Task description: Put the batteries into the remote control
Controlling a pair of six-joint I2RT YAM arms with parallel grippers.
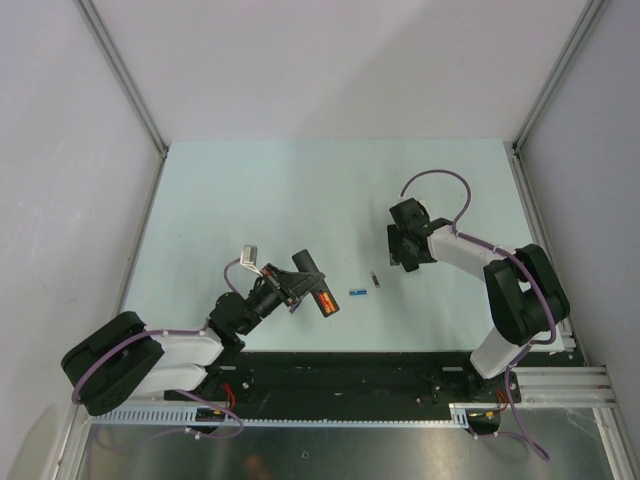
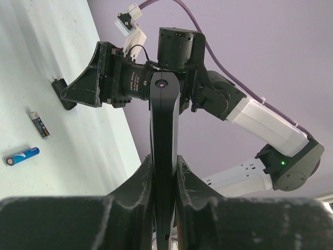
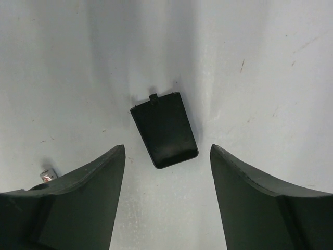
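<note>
My left gripper (image 1: 296, 280) is shut on the dark remote control (image 1: 318, 296), which is held upright in the left wrist view (image 2: 164, 120), with an orange item showing in its compartment from above. My right gripper is part open above the black battery cover (image 3: 164, 130), which lies flat on the table between its fingers as seen from its wrist camera, a little below them. A dark AA battery (image 2: 39, 125) and a blue battery (image 2: 22, 155) lie on the table between the two arms.
The white table (image 1: 240, 180) is clear at the back and left. Walls with metal rails bound it on the sides. A small purple item (image 1: 294, 305) lies partly under the left gripper.
</note>
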